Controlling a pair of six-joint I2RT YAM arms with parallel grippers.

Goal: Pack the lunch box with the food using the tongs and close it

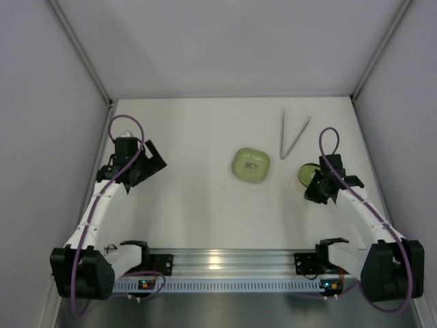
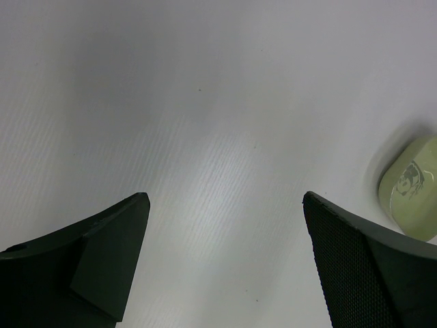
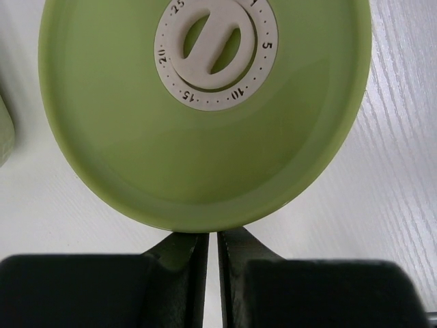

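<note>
A round green lid (image 3: 205, 160) with a pale numbered dial (image 3: 251, 72) fills much of the right wrist view. Its near rim passes over the tips of my right gripper, hiding them. Those fingers are shut, with only a thin slit between them and nothing seen in it. From above, the lid (image 1: 307, 173) is partly covered by the right gripper (image 1: 313, 195), and a pale patch shows at its lower left edge. What lies under the lid is hidden. Far to the left, my left gripper (image 1: 159, 156) hangs open and empty.
A green square bowl (image 1: 250, 165) with a printed face stands mid-table. A pair of grey metal tongs lies in a V behind the lid. Grey walls enclose the sides and back. Bare table stretches between the left gripper and the bowl.
</note>
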